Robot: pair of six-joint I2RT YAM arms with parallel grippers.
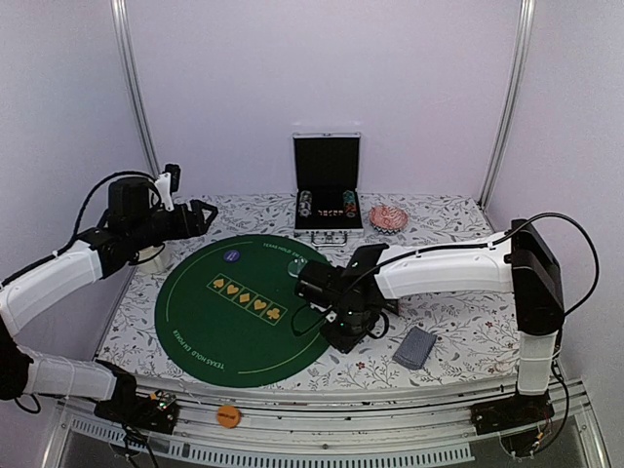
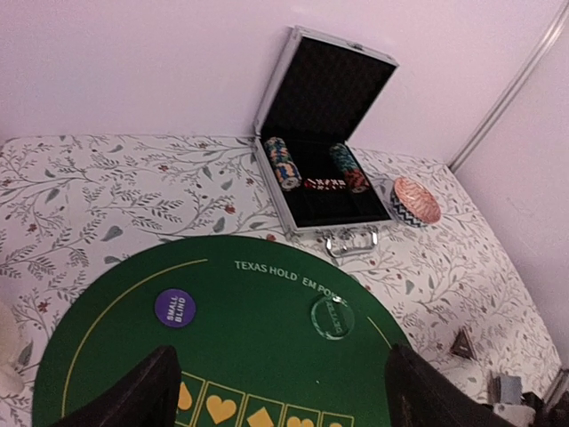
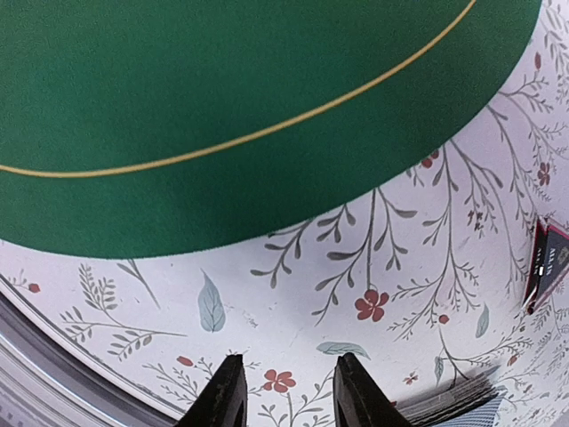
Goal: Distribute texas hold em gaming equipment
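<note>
An orange disc [image 1: 228,416] appears in the top view over the table's front edge rail, clear of both grippers; its lettering is too small to read. The purple small blind button [image 2: 175,308] and a clear or green button [image 2: 333,318] rest on the green poker mat [image 1: 214,322]. My right gripper is over the tabletop at the mat's front right edge. Its fingers stand somewhat apart, with only patterned cloth showing between them. My left gripper hangs at the mat's far left side, open and empty.
A card deck [image 1: 415,348] lies right of the right gripper. At the back stand an open chip case [image 1: 329,210] and a red-and-white patterned stack [image 1: 387,218]. A small dark wedge-like object [image 3: 547,267] lies right of the mat.
</note>
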